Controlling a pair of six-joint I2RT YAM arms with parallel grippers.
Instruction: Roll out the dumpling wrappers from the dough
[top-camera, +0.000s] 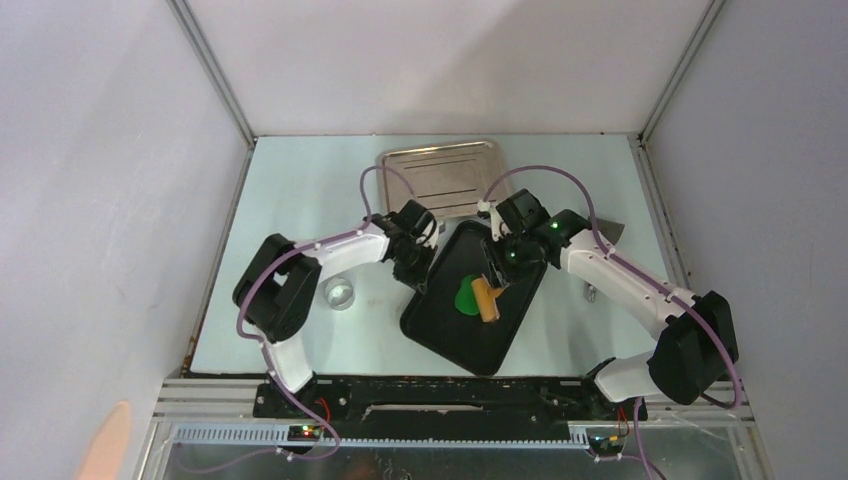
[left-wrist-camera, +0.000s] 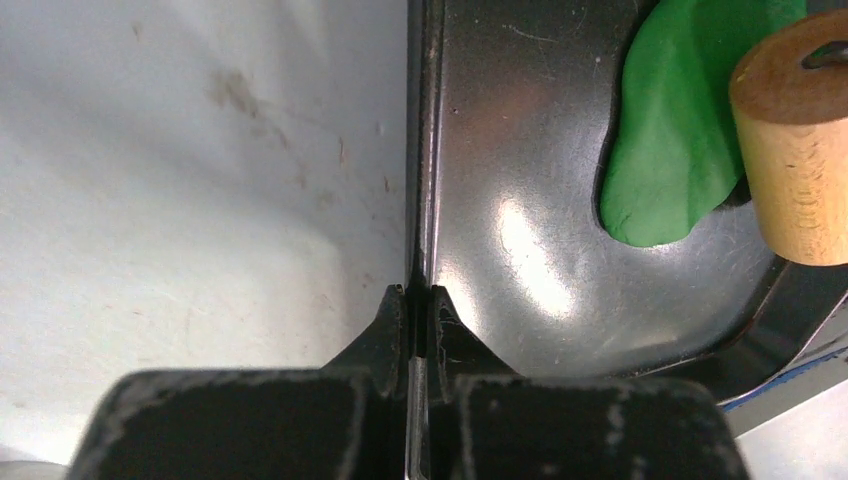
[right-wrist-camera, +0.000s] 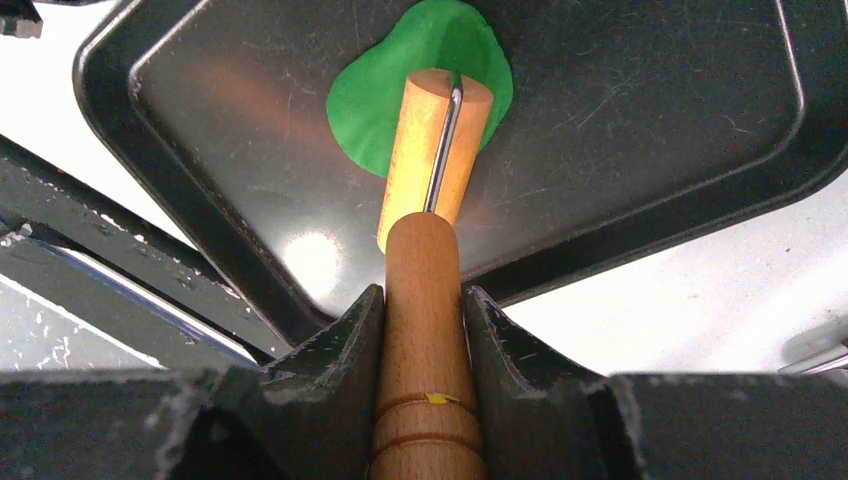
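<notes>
Green dough (left-wrist-camera: 670, 130), flattened into an irregular patch, lies in the black tray (top-camera: 438, 326). A wooden rolling pin (right-wrist-camera: 410, 160) rests on or just over the dough's edge. My right gripper is shut on the pin's wooden handle (right-wrist-camera: 421, 260), above the tray. My left gripper is shut at the tray's left rim (left-wrist-camera: 428, 150); the thin rim runs up to its fingertips, and whether it is pinched between them is hard to tell.
A silver tray (top-camera: 443, 170) lies behind the black one. A small metal cup (top-camera: 339, 293) sits at the left. A scraper (top-camera: 607, 229) lies at the right. The back left of the table is clear.
</notes>
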